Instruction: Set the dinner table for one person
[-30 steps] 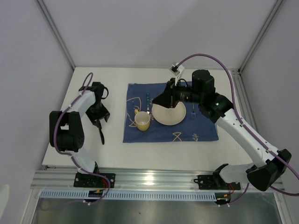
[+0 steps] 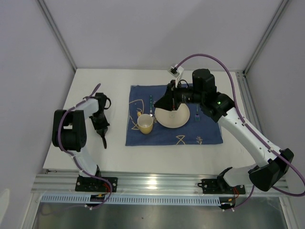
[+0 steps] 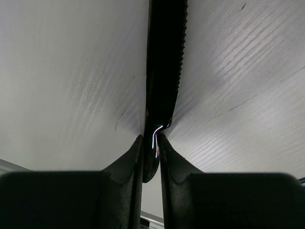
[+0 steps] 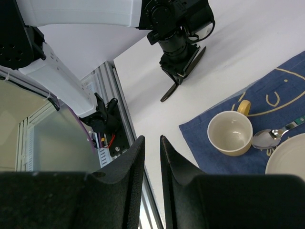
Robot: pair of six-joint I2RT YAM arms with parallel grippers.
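Observation:
A dark serrated knife point(image 3: 164, 57) lies on the white table at the left; my left gripper is down at its handle, fingers close around it, though whether they grip it is unclear. My right gripper hangs above the placemat, its fingertips nearly together with nothing seen between them. On the blue placemat point(image 2: 167, 138) are a cream plate point(image 2: 172, 120), a mug point(image 2: 145, 124) with a yellow handle, a spoon point(image 4: 267, 139) beside the mug, and a fork point(image 2: 197, 114) right of the plate.
The white table point(image 2: 128, 157) is bare along the front strip and between the knife and placemat. Metal rails border the table at front and sides. The right arm spans the right side of the table, above the placemat.
My left gripper has moved slightly toward the front and down onto the knife's handle. The right arm shifted slightly earlier and is nearly unchanged since.

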